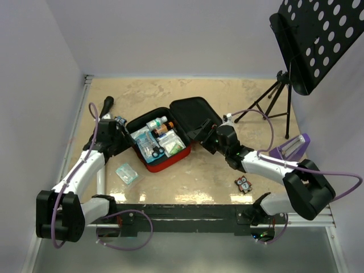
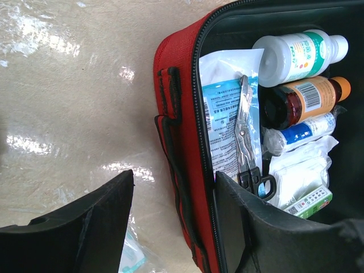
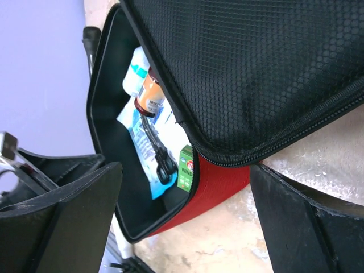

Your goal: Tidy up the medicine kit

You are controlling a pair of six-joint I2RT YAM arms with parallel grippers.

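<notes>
The red and black medicine kit point(image 1: 165, 162) stands open at mid-table, its black lid point(image 1: 193, 112) folded back to the right. Inside lie a white bottle point(image 2: 300, 57), a brown bottle point(image 2: 310, 101), scissors point(image 2: 244, 128) on a blue-white packet point(image 2: 220, 116), a rolled bandage point(image 2: 301, 132), and a green box point(image 3: 186, 168). At the kit's left wall, my left gripper is part open, one finger on each side of the red wall. My right gripper is open at the lid's near corner, the lid edge lying between and beyond its fingers. A clear packet point(image 1: 127, 173) lies outside, front left.
A tripod point(image 1: 276, 94) carrying a dotted black panel stands at the back right. A purple holder point(image 1: 290, 148) and a small owl-like item point(image 1: 243, 184) lie at the right. A black-headed stick point(image 1: 107, 104) lies at the far left. The front middle is clear.
</notes>
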